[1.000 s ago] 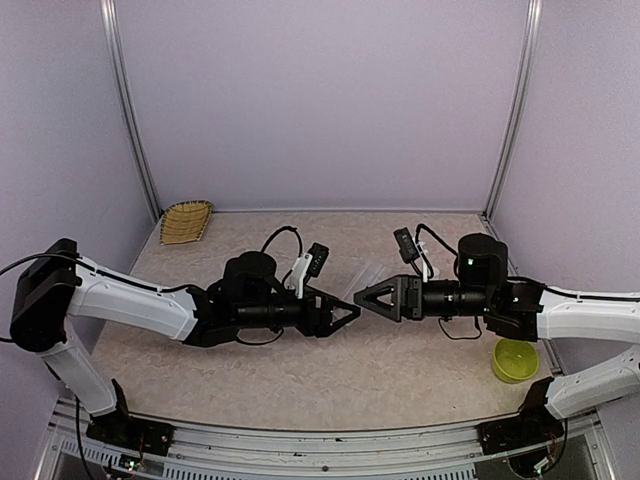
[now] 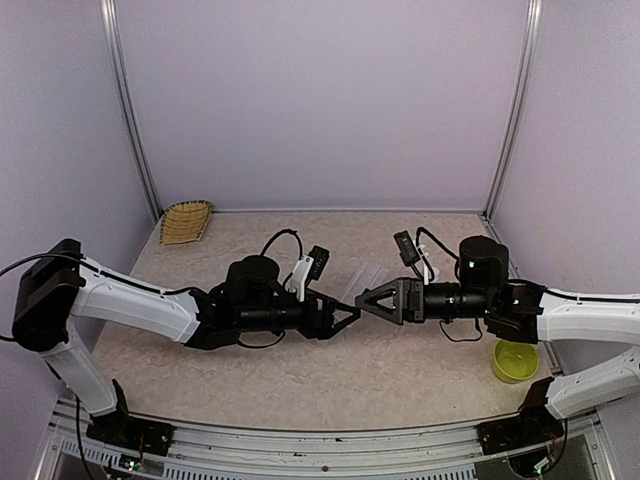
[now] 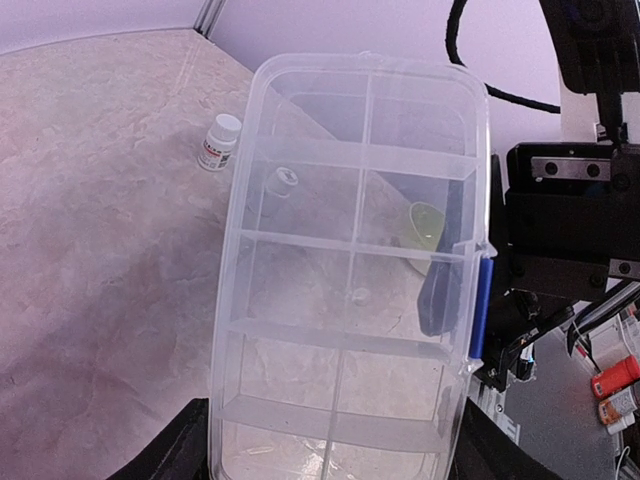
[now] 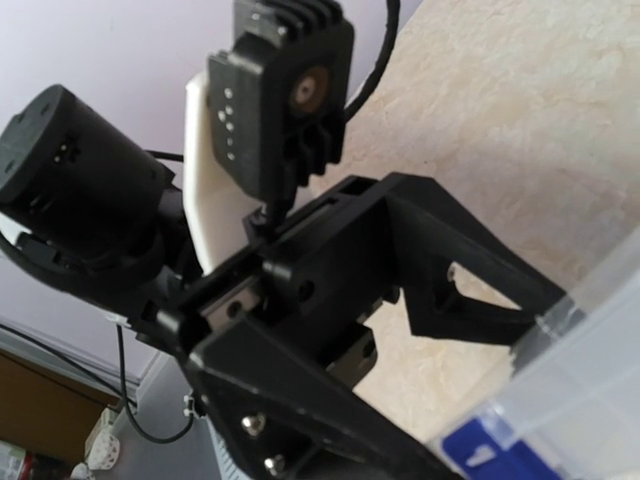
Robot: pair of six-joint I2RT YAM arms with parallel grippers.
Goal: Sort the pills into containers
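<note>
A clear divided pill box (image 3: 350, 270) stands up between the fingers of my left gripper (image 2: 346, 312), which is shut on its lower end. Its compartments look empty, and a blue latch (image 3: 482, 308) runs along one side. My right gripper (image 2: 374, 304) is open at that latch side; in the right wrist view one finger (image 4: 490, 270) reaches to the box's edge, and the blue latch (image 4: 500, 455) sits near the other. Whether either finger presses on the box is unclear. A white bottle (image 3: 218, 143) with a label stands on the table.
The yellow-green bowl (image 2: 515, 361) sits at the table's right side, near the right arm's base. A woven basket (image 2: 186, 222) lies at the back left. Another small white object (image 3: 282, 180) shows through the box. The front middle of the table (image 2: 330, 385) is bare.
The right gripper has shifted very slightly downward in the top view since about a second ago. My left arm and the box have moved very slightly down.
</note>
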